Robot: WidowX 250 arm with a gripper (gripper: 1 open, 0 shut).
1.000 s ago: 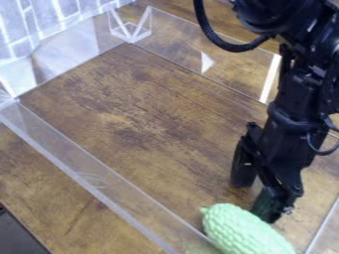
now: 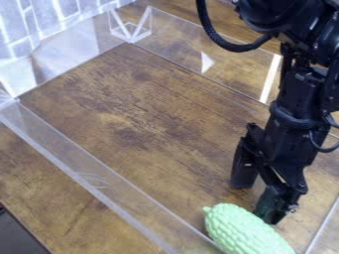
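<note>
A light green, bumpy, elongated object (image 2: pixel 243 230) lies at the bottom right of the view, partly cut off by the frame's edge. Just above and to the right of it, the black gripper (image 2: pixel 259 189) is low at the wooden floor of the enclosure, its fingers angled downward. A dark shape at the lower fingertip is hard to make out, and whether anything is between the fingers cannot be told.
Clear plastic walls (image 2: pixel 79 174) border the wooden surface (image 2: pixel 139 119) on several sides. The middle and left of the enclosed area are bare. A white, rippled covering (image 2: pixel 34 25) is at the back left.
</note>
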